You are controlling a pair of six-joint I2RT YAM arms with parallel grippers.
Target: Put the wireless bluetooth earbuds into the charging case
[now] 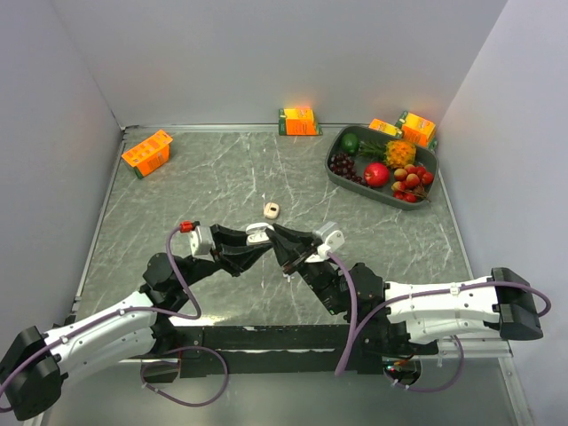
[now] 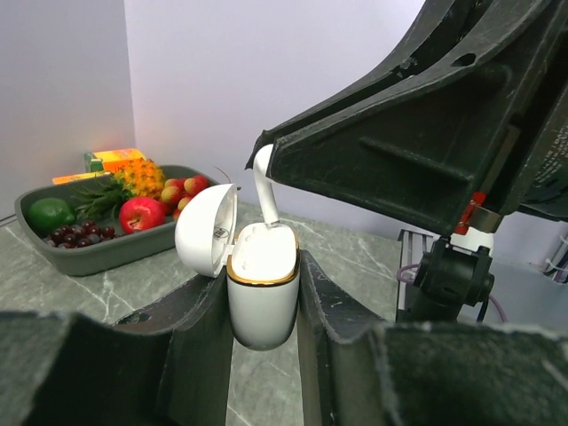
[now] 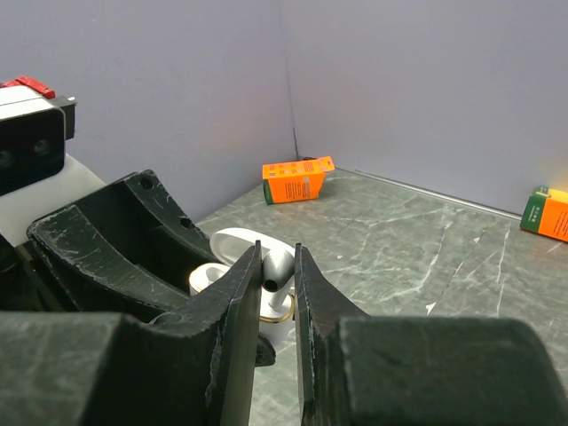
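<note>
The white charging case, lid open to one side, is held upright by my left gripper, shut on it. My right gripper is shut on a white earbud; in the left wrist view the earbud's lower end meets the top of the case, though I cannot tell how deep it sits. In the top view both grippers meet above the middle of the counter. A small pale object lies on the counter behind them.
A grey tray of fruit stands at the back right. Orange boxes lie at the back left, back middle and behind the tray. The marble counter is otherwise largely clear.
</note>
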